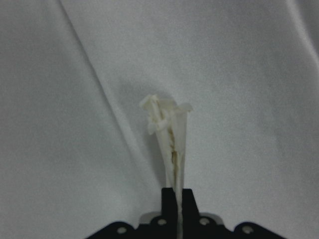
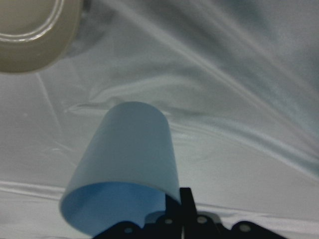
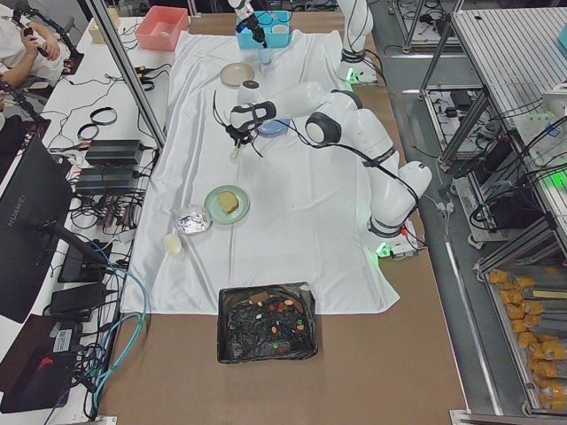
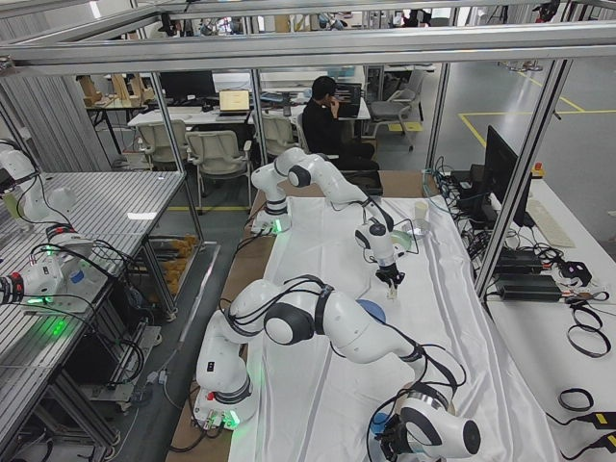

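My left gripper is shut on a crumpled white paper [image 1: 169, 129], held over the white cloth, near a blue plate [image 4: 371, 311] in the middle of the table. At the far end, my right gripper appears in the right wrist view with a light blue cup [image 2: 124, 154] at its fingers, the cup's open end toward me; whether it grips the rim is unclear. A beige plate [image 2: 30, 30] lies beside it. A green plate [image 3: 219, 210] holds a yellow item [image 3: 229, 201].
Crumpled foil [image 3: 193, 219] and a cream cup [image 3: 173, 243] lie left of the green plate. A black-lined tray [image 3: 221, 326] with small pieces sits at the near end. A blue bin [image 3: 275, 35] stands at the far end. The cloth's near right is clear.
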